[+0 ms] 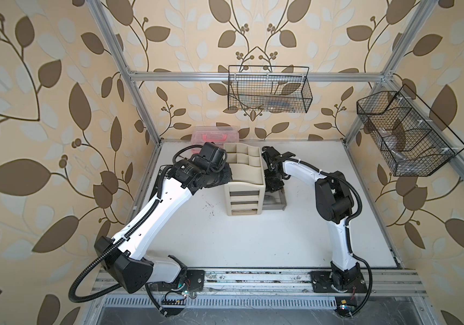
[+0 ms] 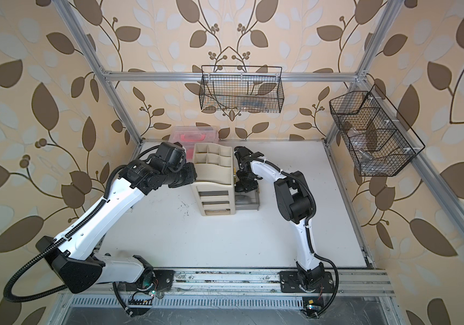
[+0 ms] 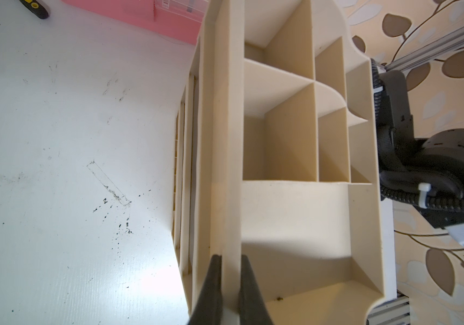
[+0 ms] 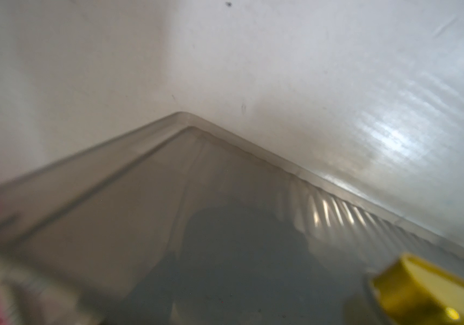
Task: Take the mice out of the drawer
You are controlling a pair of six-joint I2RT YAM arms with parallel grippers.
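The beige organizer [image 1: 245, 173] stands mid-table, and its grey see-through drawer [image 1: 275, 205] juts out on the right side. My left gripper is shut on the organizer's rim, the thin beige wall running between its fingers. In the top left view my right gripper [image 1: 273, 188] reaches down over the drawer, close against the organizer; its fingers are hidden there and do not show in the right wrist view. That view shows the drawer's corner [image 4: 183, 116] and a dark rounded patch inside, perhaps a shadow. No mouse can be made out.
A gold-rimmed object [image 4: 427, 295] appears at the right wrist view's lower right. A pink clear box [image 1: 214, 134] sits behind the organizer. Wire baskets [image 1: 270, 92] hang on the back and right. The table's front [image 1: 242, 241] is clear.
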